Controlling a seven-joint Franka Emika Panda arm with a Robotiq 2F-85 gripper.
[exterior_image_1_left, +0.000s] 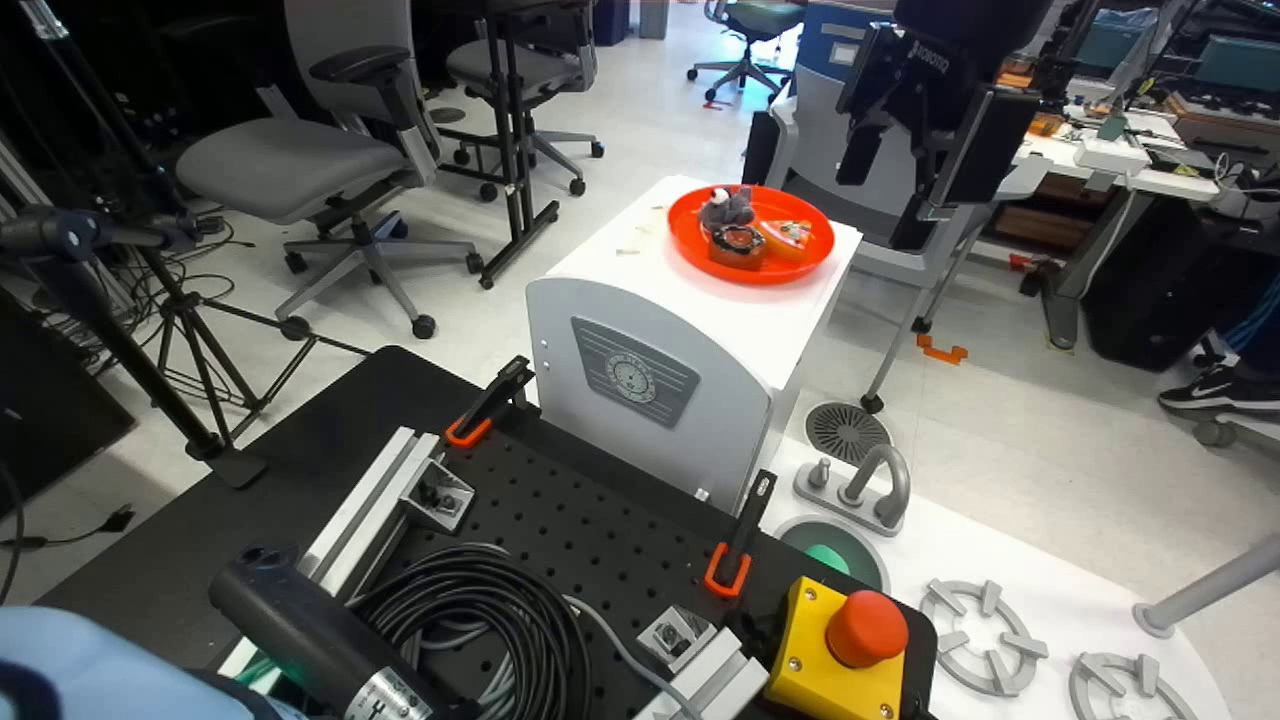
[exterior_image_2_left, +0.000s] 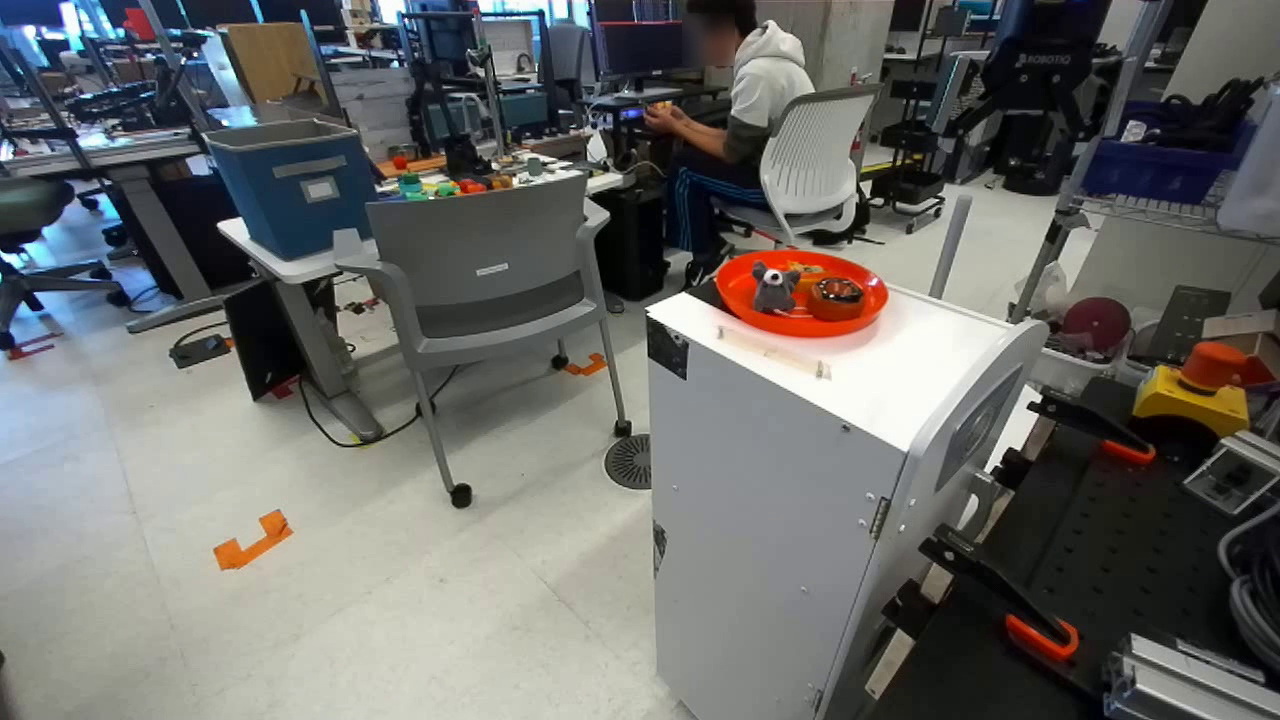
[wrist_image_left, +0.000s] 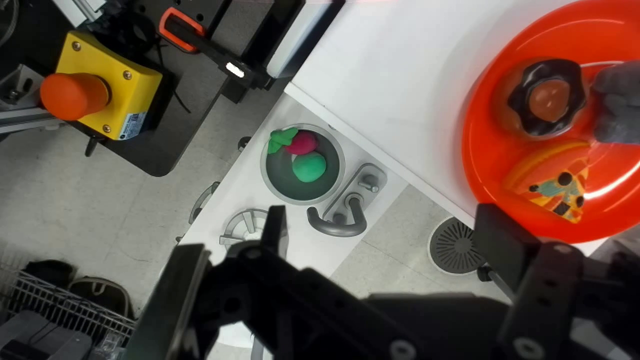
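Note:
High above the toy kitchen, my gripper (exterior_image_1_left: 894, 190) stands open, its fingers wide apart and nothing between them. In the wrist view a finger (wrist_image_left: 507, 240) shows on the right, over the edge of an orange-red plate (wrist_image_left: 480, 138). That plate rests on the white cabinet top. On it are a grey plush mouse (exterior_image_2_left: 775, 288), a brown round toy with a dark wavy ring (exterior_image_2_left: 836, 296), and an orange wedge with a patterned face (wrist_image_left: 561, 186). A green round toy (wrist_image_left: 309, 167) and a pink toy with green leaves (wrist_image_left: 301, 143) lie in the sink (wrist_image_left: 270, 171).
A grey faucet (wrist_image_left: 354, 219) rises beside the sink, with a stove burner (wrist_image_left: 246, 225) nearby. The yellow emergency-stop box (exterior_image_1_left: 798, 648) and clamps sit on the black table (exterior_image_1_left: 540, 480). A grey chair (exterior_image_2_left: 480, 258) stands behind the cabinet. Part of the white cabinet top (exterior_image_1_left: 708, 312) is bare.

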